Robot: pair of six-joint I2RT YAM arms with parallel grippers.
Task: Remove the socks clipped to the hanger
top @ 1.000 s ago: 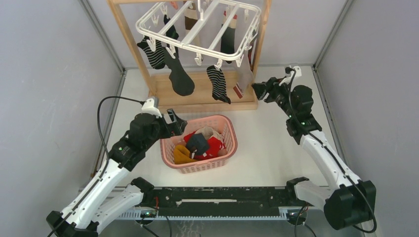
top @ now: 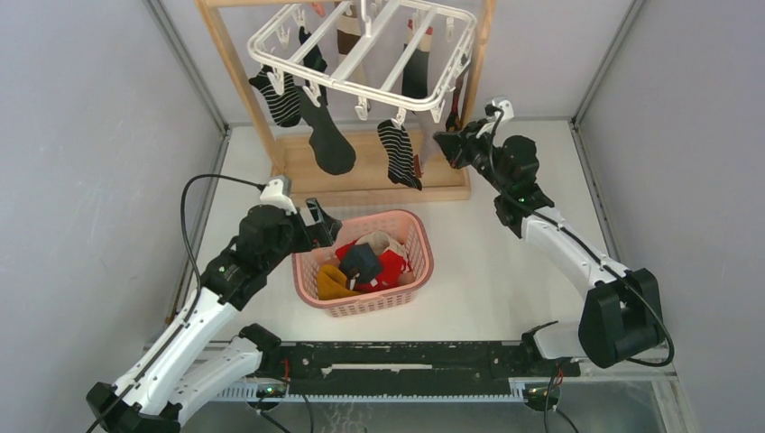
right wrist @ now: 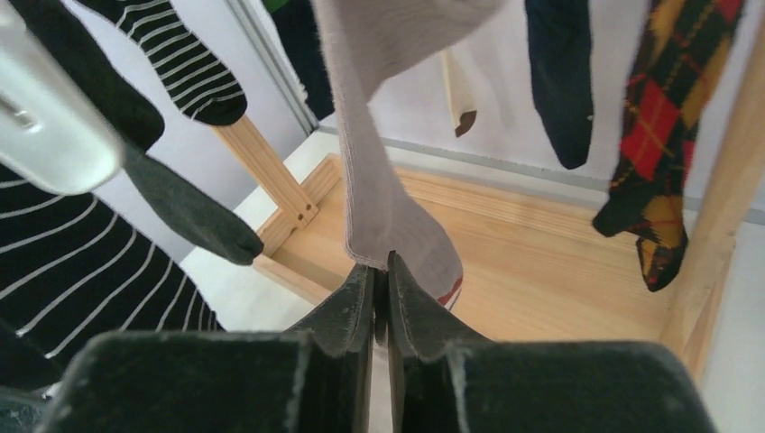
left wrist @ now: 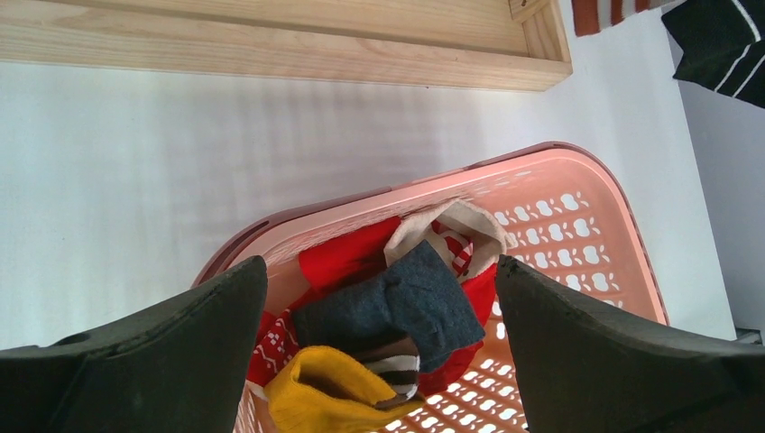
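Observation:
The white hanger (top: 361, 89) holds several clipped socks, among them a dark grey one (top: 327, 144) and a striped one (top: 400, 153). My right gripper is shut on a light grey sock (right wrist: 383, 189), seen hanging down between its fingers at the hanger's right side. My left gripper stands open above a pink basket (top: 419, 257), which holds yellow (left wrist: 316, 397), red and dark socks.
A wooden frame (top: 231, 54) with a tray base stands behind the basket. Grey walls close in both sides. The white table (top: 505, 271) is clear right of the basket.
My right arm has moved left and up to the light grey sock, whose lower end has shifted. The left arm and basket are unchanged.

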